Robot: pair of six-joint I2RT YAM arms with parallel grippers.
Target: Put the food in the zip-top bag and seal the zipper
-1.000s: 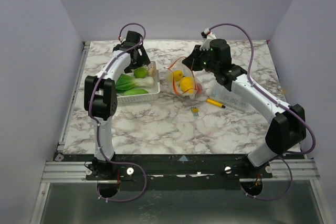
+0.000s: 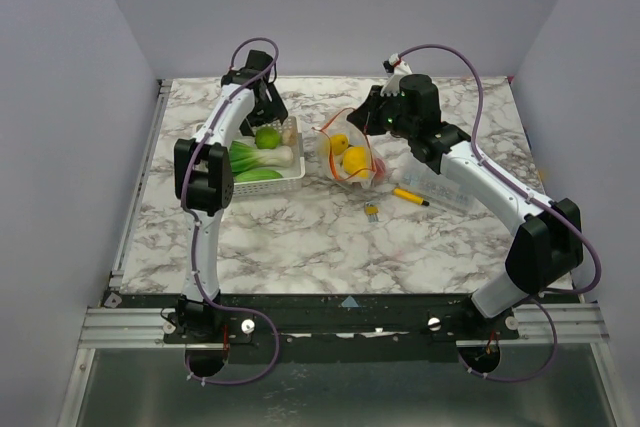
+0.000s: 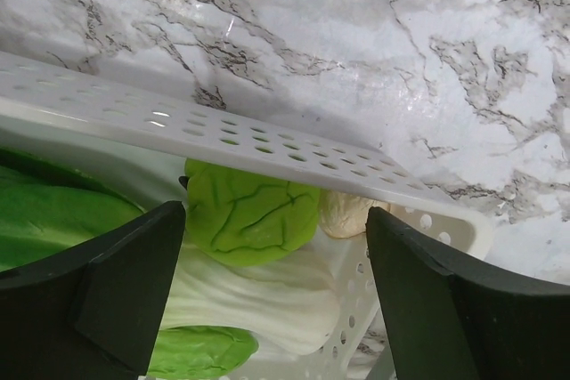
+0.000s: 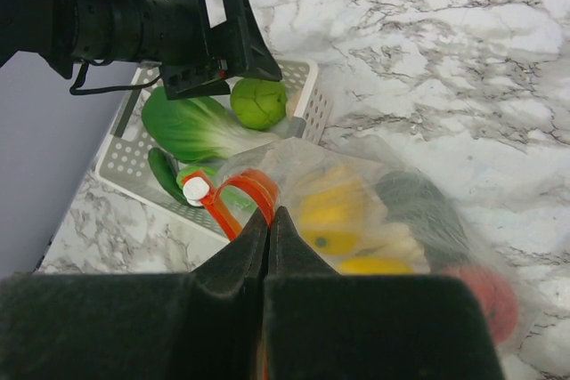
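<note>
My left gripper (image 2: pixel 262 110) stands open over the back of a white perforated basket (image 2: pixel 272 185). Below its fingers lie a green cabbage (image 3: pixel 251 220), a tan item (image 3: pixel 342 214), a leafy bok choy (image 4: pixel 191 126) and other green produce (image 2: pixel 257 175). My right gripper is shut on the orange-edged rim of the clear zip bag (image 4: pixel 383 220), holding it up. Inside the bag are yellow items (image 2: pixel 355 161) and a red one (image 4: pixel 481 304), seen through the plastic.
Another clear bag (image 2: pixel 445 192) lies flat at the right, beside a yellow marker (image 2: pixel 410 196). A small yellow-tipped piece (image 2: pixel 371 212) lies in front of the upright bag. The front of the marble table is mostly clear.
The left arm has shifted, its wrist moving slightly toward the back and right over the basket. The right arm and bag look unchanged.
</note>
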